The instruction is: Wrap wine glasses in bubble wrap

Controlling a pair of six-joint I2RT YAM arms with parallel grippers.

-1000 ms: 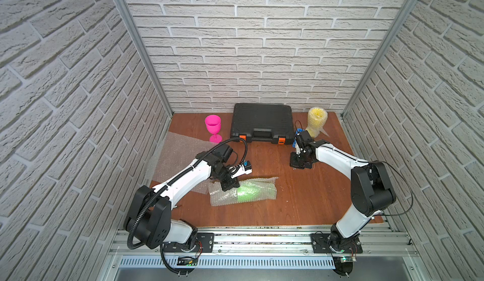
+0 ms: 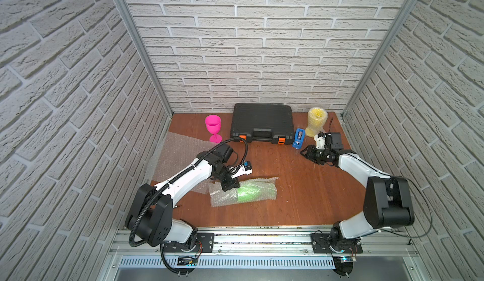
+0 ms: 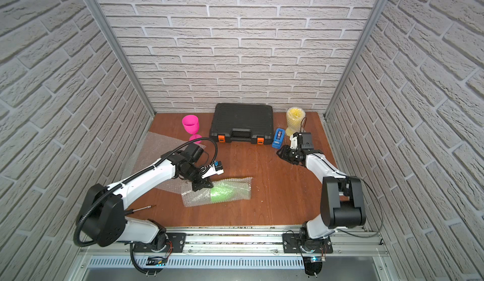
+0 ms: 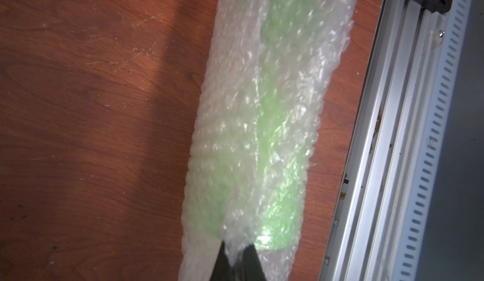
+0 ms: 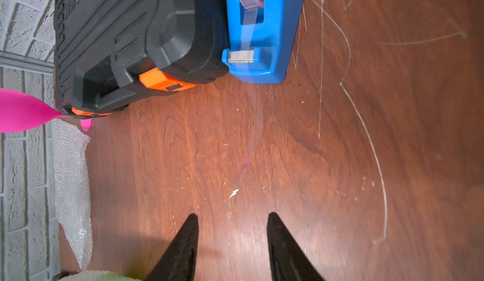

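Observation:
Bubble wrap (image 2: 219,196) is rolled round a green glass (image 2: 248,191) lying at the table's front. My left gripper is shut at one end of the roll, with a raised fold of wrap between its fingertips. My right gripper stands open in front of the blue tape dispenser (image 5: 269,39), its fingers (image 5: 187,243) apart with nothing held. From the dispenser a clear tape strip (image 5: 257,119) runs toward the gap between them. An upright pink glass (image 2: 213,123) stands back left. At back right is a yellow glass (image 2: 317,115) wrapped in bubble wrap.
A black case (image 2: 262,117) sits against the back wall between the pink glass and the dispenser. Flat bubble wrap (image 2: 176,162) covers the table's left side. A thin pointed tool (image 3: 141,209) lies near the left arm's base. Table centre and front right are clear.
My right gripper swung toward the back and to the right, uncovering the blue dispenser. The left arm and the green roll have stayed put.

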